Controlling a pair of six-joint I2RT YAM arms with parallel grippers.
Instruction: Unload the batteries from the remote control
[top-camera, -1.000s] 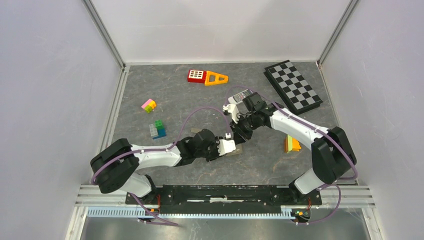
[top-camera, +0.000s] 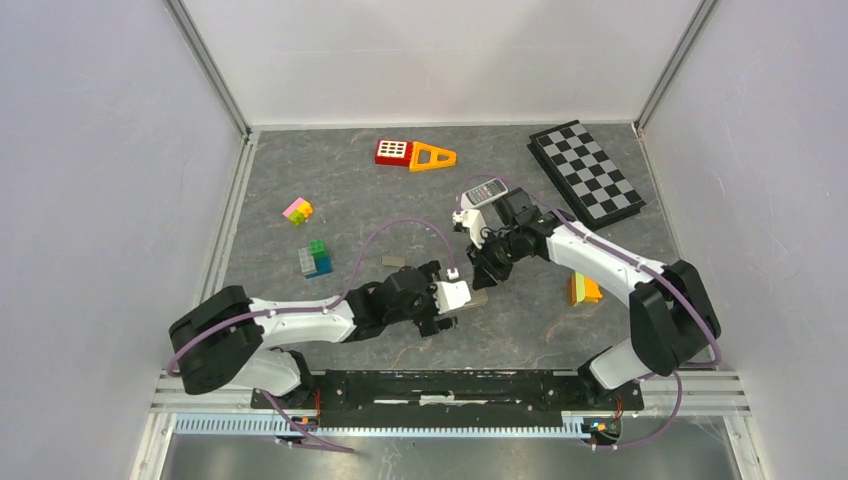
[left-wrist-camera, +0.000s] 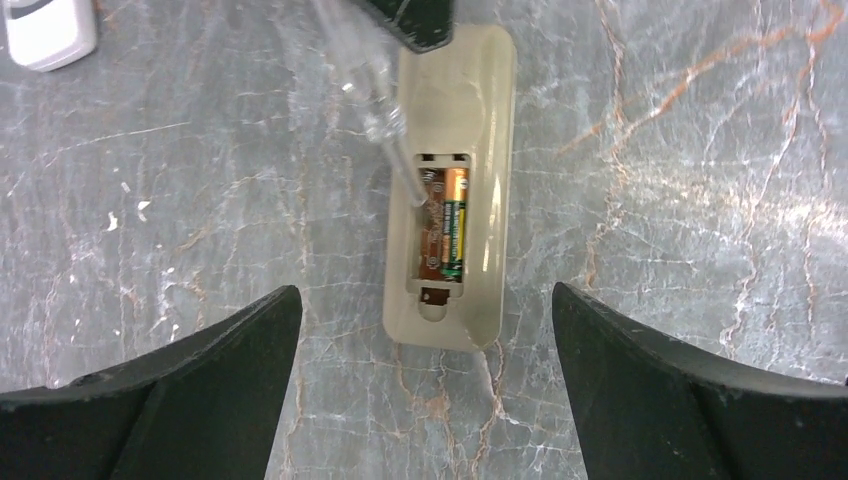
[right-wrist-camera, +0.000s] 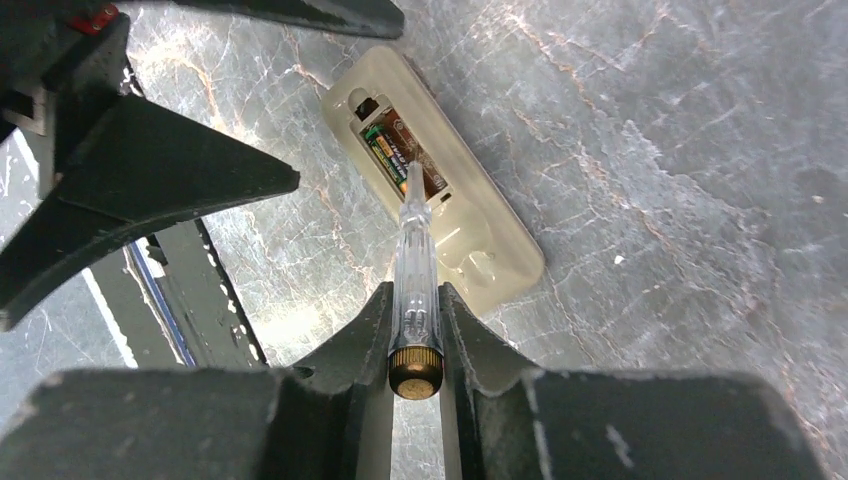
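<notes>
A beige remote control (left-wrist-camera: 455, 90) lies back up on the grey floor, its battery compartment uncovered. Two batteries sit inside: one brown (left-wrist-camera: 432, 235), one green and orange (left-wrist-camera: 453, 225). My right gripper is shut on a clear tool (right-wrist-camera: 415, 260) with a brass-coloured end; its thin tip reaches over the compartment near the batteries' ends, and whether it touches them I cannot tell. Open on both sides of the remote, my left gripper holds nothing. From the top, the two arms hide much of the remote.
A small beige piece (top-camera: 393, 261), perhaps the battery cover, lies left of the remote. Behind the right gripper is a white calculator-like object (top-camera: 484, 193). A checkerboard (top-camera: 590, 172) and several toy bricks lie farther out. The floor at front centre is clear.
The left gripper has opened wide around the remote. My right gripper moved slightly right. The remote shifted slightly.
</notes>
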